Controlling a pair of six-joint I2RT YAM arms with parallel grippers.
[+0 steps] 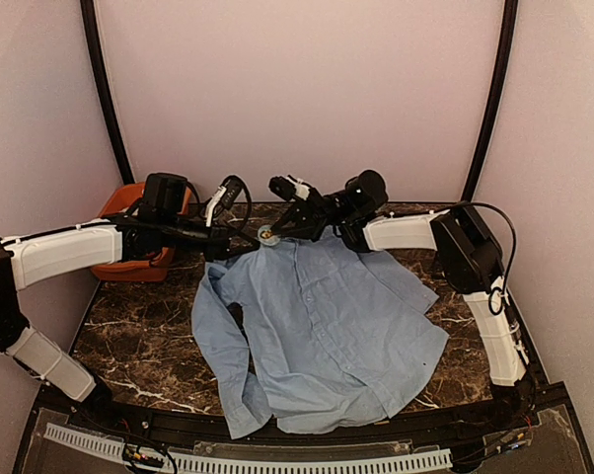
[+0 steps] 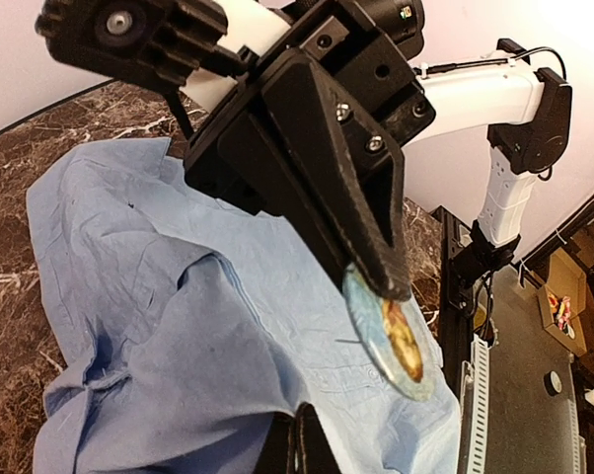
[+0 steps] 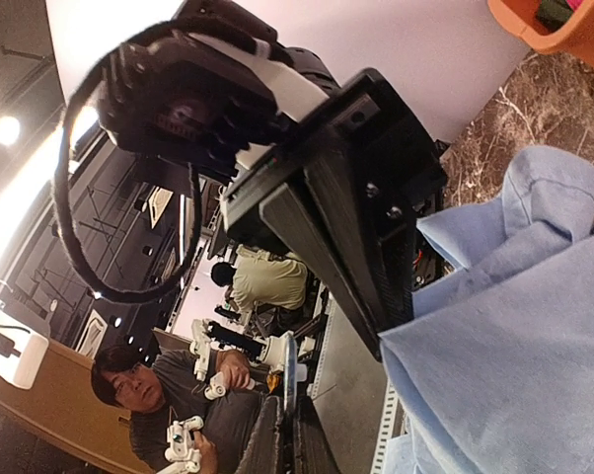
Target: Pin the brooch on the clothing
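Observation:
The brooch (image 1: 268, 235) (image 2: 406, 351), a pale disc with a gold centre, is pinched at the tips of my right gripper (image 1: 275, 231), its pin sticking out toward the left in the left wrist view. My left gripper is shut at the collar area of the light blue shirt (image 1: 327, 336), with a lifted fold of cloth at its tips. In the right wrist view the brooch (image 3: 290, 370) shows edge-on at the right gripper's fingertips, beside the raised cloth (image 3: 494, 355).
An orange bin (image 1: 114, 270) stands at the back left behind the left arm. Bare marble table (image 1: 139, 346) shows left and right of the shirt. A person (image 3: 139, 395) appears beyond the workspace in the right wrist view.

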